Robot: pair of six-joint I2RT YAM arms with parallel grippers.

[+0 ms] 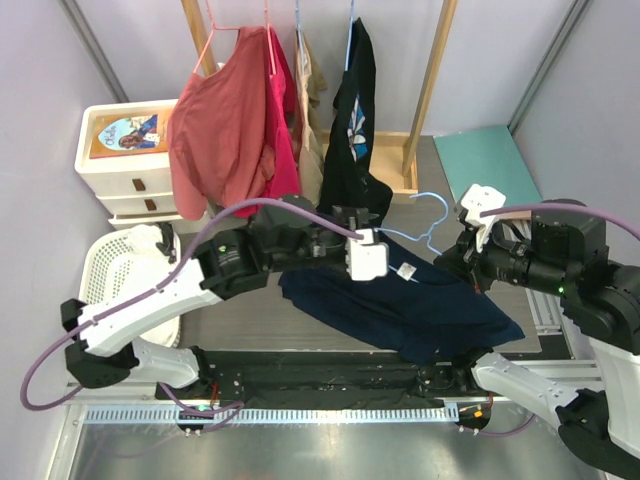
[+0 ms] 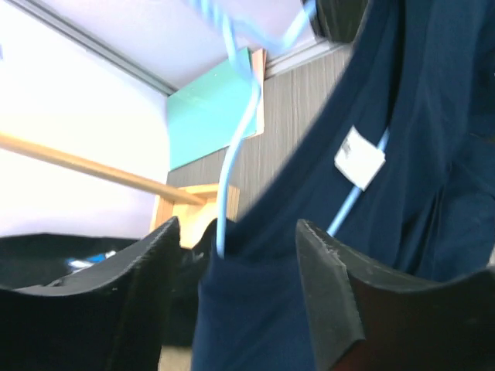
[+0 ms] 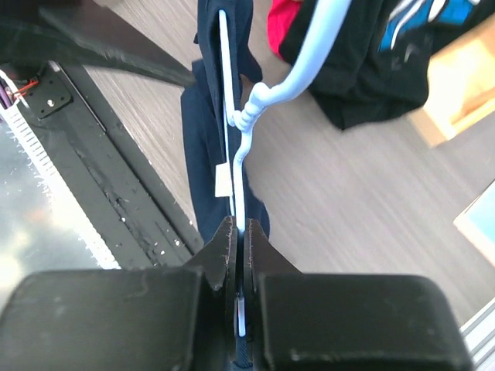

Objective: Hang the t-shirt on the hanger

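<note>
The dark navy t-shirt (image 1: pixel 400 310) hangs across the middle above the floor, a white label and part of a light blue hanger (image 1: pixel 430 215) showing at its neck. In the right wrist view my right gripper is shut on the hanger and dark fabric. In the left wrist view my left gripper is part open at the shirt, with the hanger's blue wire (image 2: pixel 230 170) and navy cloth between and beyond its fingers; whether it grips them is unclear.
Clothes (image 1: pixel 225 120) hang on the wooden rack behind. A white drawer unit (image 1: pixel 140 175) and basket (image 1: pixel 100 290) stand left. A teal board (image 1: pixel 490 165) lies back right.
</note>
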